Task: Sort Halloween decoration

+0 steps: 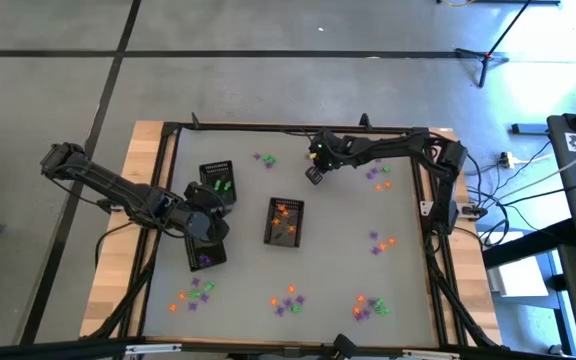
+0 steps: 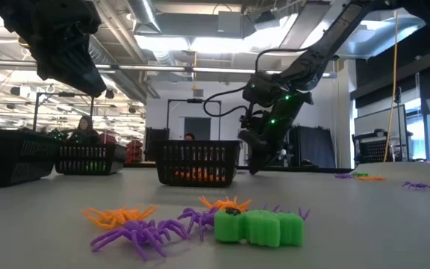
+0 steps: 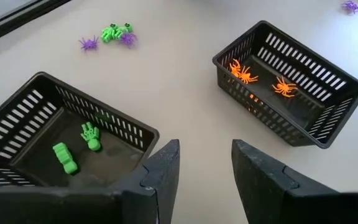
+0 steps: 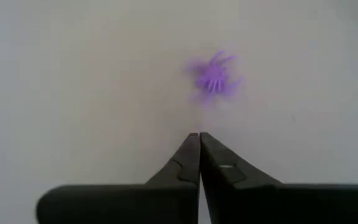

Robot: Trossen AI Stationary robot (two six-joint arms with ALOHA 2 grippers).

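Observation:
A single purple spider [image 4: 214, 78] lies on the table just past the tips of my right gripper, which is shut with nothing between its fingers. My left gripper is open and empty, above the table between two black baskets. The left of these baskets [image 3: 148, 134] holds green pieces, among them a green hand [image 3: 91, 136]. Orange spiders [image 3: 284, 87] lie in the middle basket [image 3: 347, 118]. A third basket [image 1: 208, 258], partly under the left arm, has purple in it. Toward the back sits a cluster of green figures [image 3: 112, 33] and purple spiders [image 3: 89, 44].
Loose mixed groups lie on the table: front left [image 1: 195, 295], front middle [image 1: 289, 301], front right [image 1: 370, 308], right [image 1: 381, 243] and back right [image 1: 379, 179]. Bare table [image 1: 338, 265] separates the middle basket from the right-hand groups. A black frame edges the table.

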